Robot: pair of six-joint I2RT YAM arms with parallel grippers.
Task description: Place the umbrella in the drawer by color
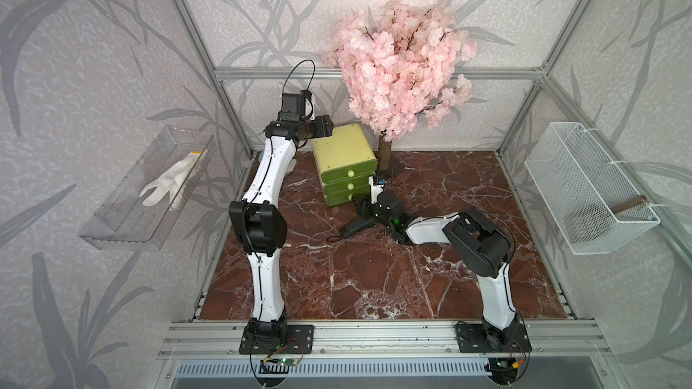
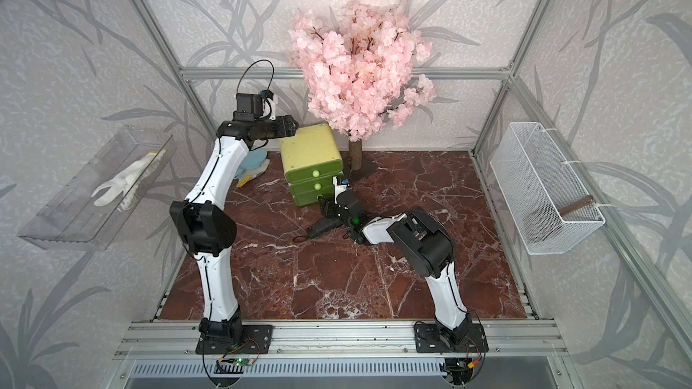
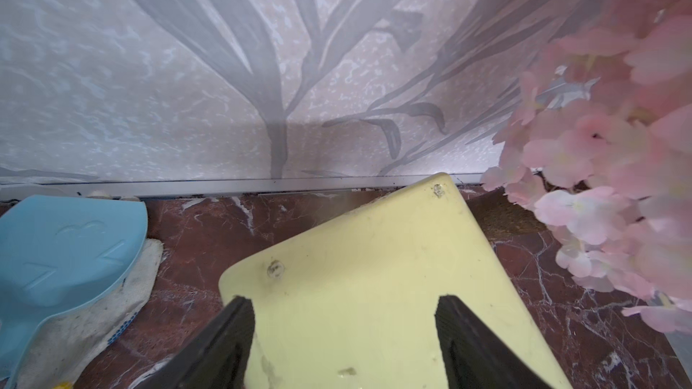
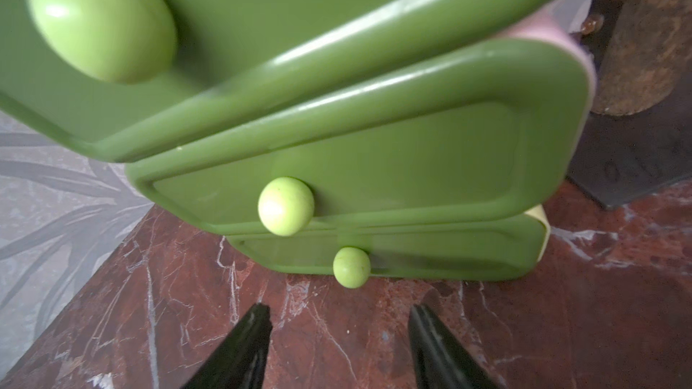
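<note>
A dark folded umbrella (image 1: 358, 226) with a thin strap lies on the marble table, partly under the right arm. Behind it stands a small cabinet (image 1: 344, 150) with a pale yellow top and green drawer fronts. In the right wrist view its top knob (image 4: 102, 18), middle knob (image 4: 286, 206) and bottom knob (image 4: 351, 267) show. My right gripper is open before these fronts, nothing between its fingers. My left gripper hangs above the cabinet's top, its fingers apart and empty.
A pink blossom tree (image 1: 403, 57) stands behind the cabinet on the right. Left of the cabinet lies a blue scoop-like item (image 3: 68, 252) on something white. Side baskets hang at left (image 1: 108, 234) and right (image 1: 591, 223). The table's front and right are clear.
</note>
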